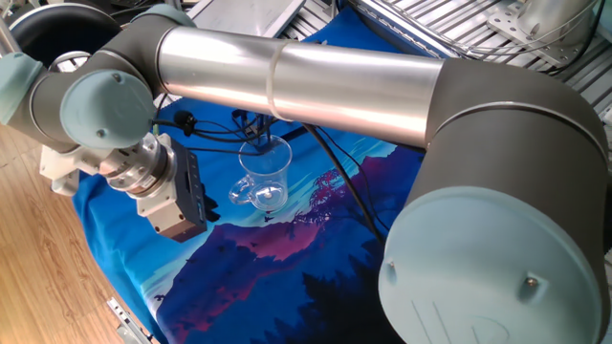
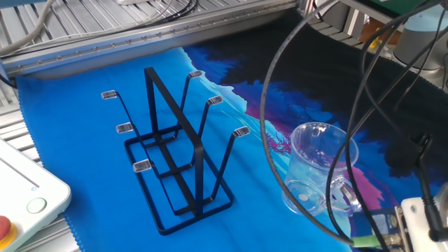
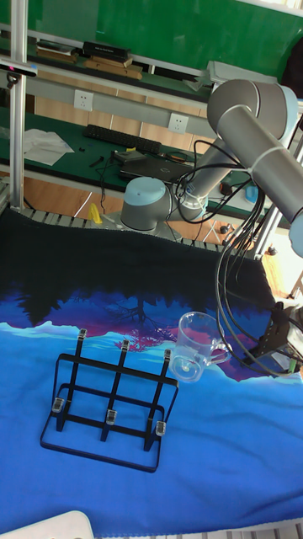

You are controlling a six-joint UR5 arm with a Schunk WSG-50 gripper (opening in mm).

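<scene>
A clear mug (image 1: 265,177) stands upright on the blue printed cloth, its handle on the side towards my gripper (image 1: 212,208). In the third exterior view the mug (image 3: 191,346) is just right of the black rack (image 3: 109,418), with a gap between it and the gripper (image 3: 269,337). The rack (image 2: 199,175) has upright prongs with clear caps, all bare; the mug (image 2: 318,164) stands to its right. My gripper is low over the cloth, turned sideways and apart from the mug. Its fingers are small and dark, so their opening cannot be made out.
Loose black cables (image 2: 266,105) hang from the arm in front of the mug. A controller with a red button (image 2: 5,227) lies at the left edge. Much of the blue cloth (image 3: 224,458) near the rack is clear.
</scene>
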